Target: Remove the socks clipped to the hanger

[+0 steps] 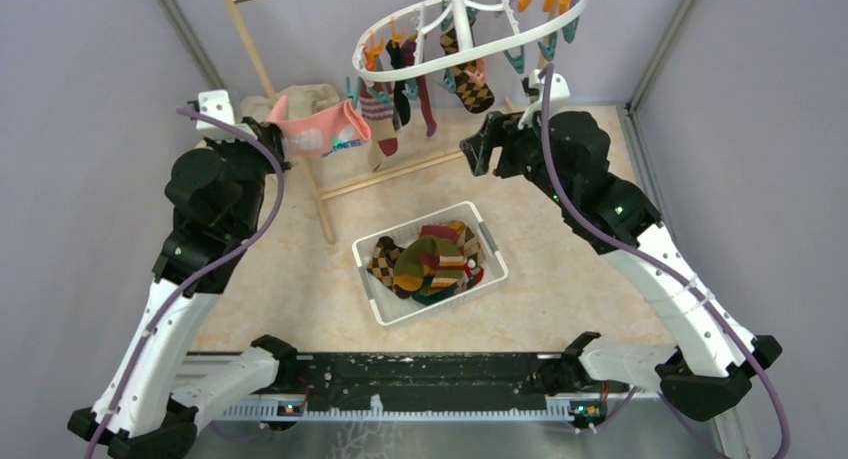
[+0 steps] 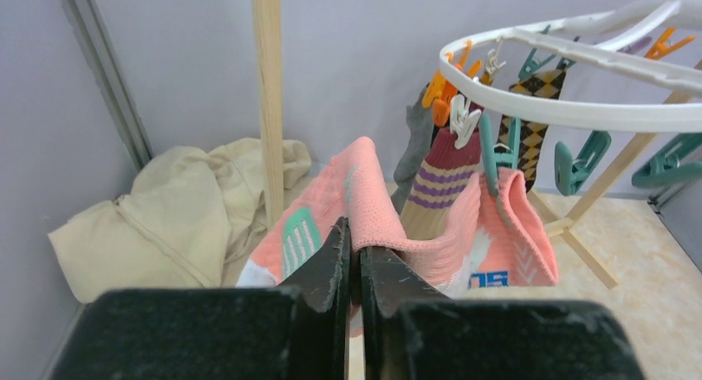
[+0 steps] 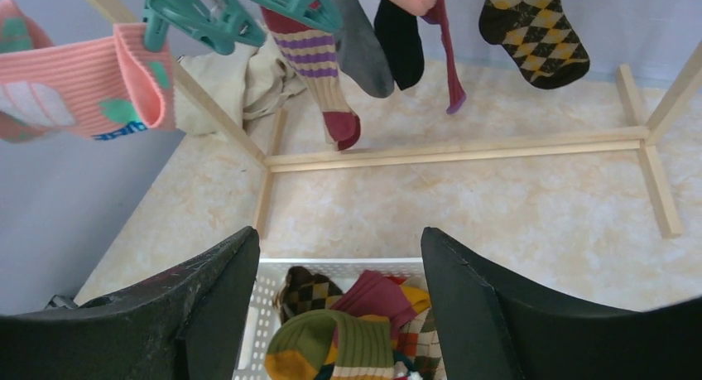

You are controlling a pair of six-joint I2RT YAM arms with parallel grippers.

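The white oval hanger (image 1: 470,59) carries clips and several socks. A pink sock (image 1: 320,131) is stretched sideways from a teal clip (image 2: 502,148); my left gripper is shut on its left part. A purple-striped sock (image 3: 306,57), grey and black socks and an argyle sock (image 3: 534,36) hang behind. My right gripper (image 1: 480,144) stands open below the hanger's right side, with nothing between its fingers in the right wrist view.
A white basket (image 1: 365,289) of socks lies on the floor between the arms. A wooden frame (image 3: 455,144) stands behind; beige cloth (image 2: 182,206) lies at the back left.
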